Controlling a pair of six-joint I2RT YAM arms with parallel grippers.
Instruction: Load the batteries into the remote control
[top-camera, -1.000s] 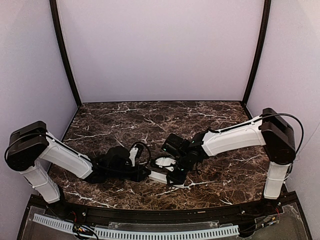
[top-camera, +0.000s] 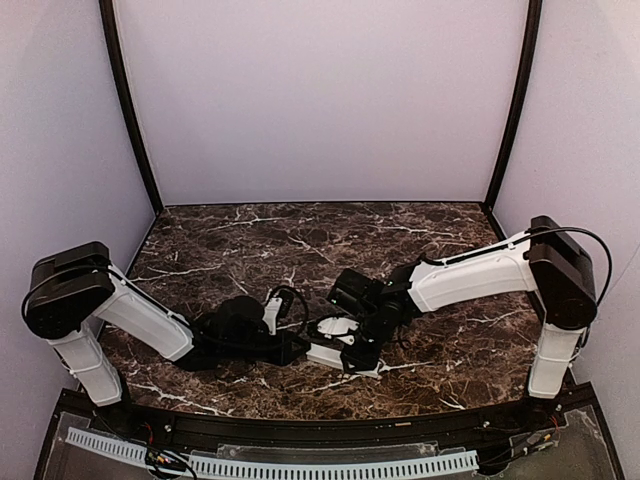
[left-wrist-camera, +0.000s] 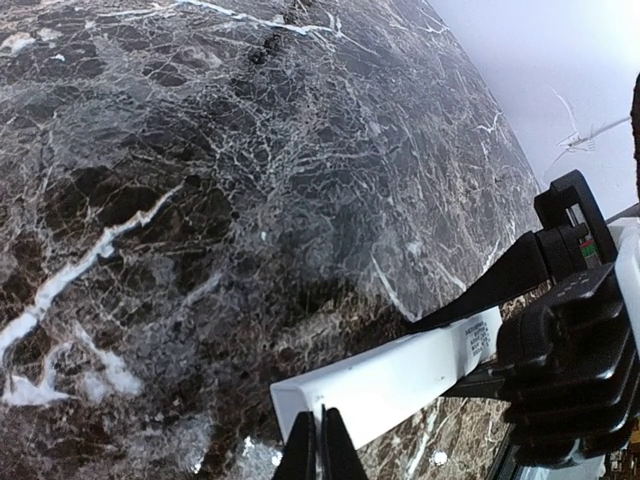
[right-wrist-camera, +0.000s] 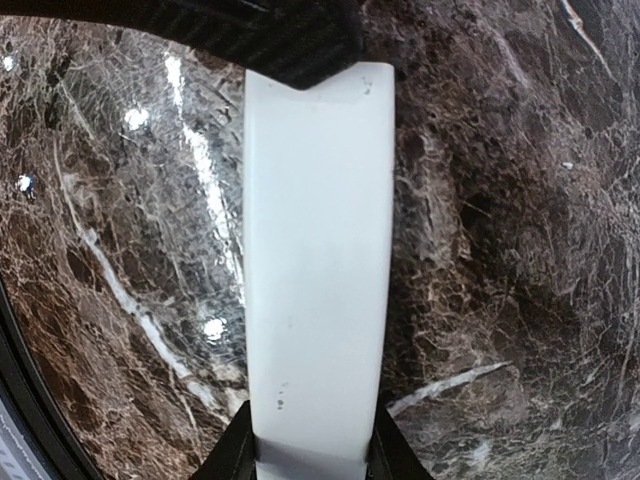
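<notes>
The white remote control (right-wrist-camera: 318, 230) is held up just above the marble table by my right gripper, seen along its plain white face in the right wrist view. My right gripper is shut on one end of it. In the left wrist view the remote (left-wrist-camera: 385, 385) runs from under the right gripper toward my left gripper, whose fingertips are shut at its near end; nothing shows clearly between them. In the top view both grippers meet low at the remote (top-camera: 325, 355), which is partly hidden by them. No batteries can be made out.
The marble table (top-camera: 250, 240) is clear behind the arms. The front rail (top-camera: 300, 428) runs close below the remote. Walls stand at the back and both sides.
Both grippers and the remote have shifted slightly toward the front and to the right over the last second.
</notes>
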